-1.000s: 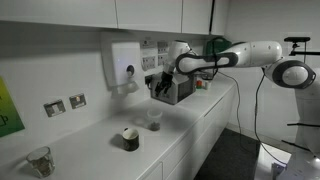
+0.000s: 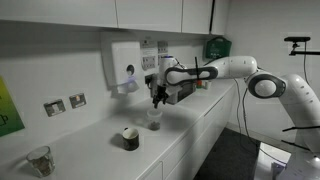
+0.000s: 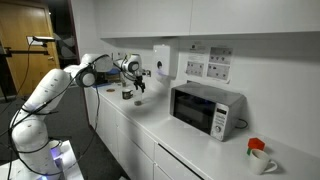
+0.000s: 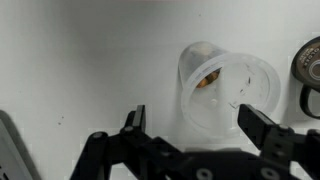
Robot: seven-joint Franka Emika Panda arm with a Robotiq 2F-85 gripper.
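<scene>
A clear cup or small tub (image 4: pixel 228 97) with a round open rim stands on the counter, right of centre in the wrist view. Inside it, toward one side, lies a small brownish-orange thing (image 4: pixel 209 78). My gripper is open, its dark fingers on either side of the cup's lower edge in that view, and nothing is held between them. From the first exterior view the gripper (image 2: pixel 159 98) hangs just above the translucent cup (image 2: pixel 154 120). The gripper (image 3: pixel 138 85) looks small in the second exterior view.
A dark mug (image 2: pixel 131 139) stands near the cup, its dark rim (image 4: pixel 312 65) showing at the wrist view's right edge. A metal container (image 2: pixel 41 161) sits farther along. The microwave (image 3: pixel 206 110), a white mug (image 3: pixel 260 161) and a small red block (image 3: pixel 256 145) are elsewhere on the counter.
The gripper has come down toward the cup over the last second, with the arm lowering too. The cup and the mug have stayed in place.
</scene>
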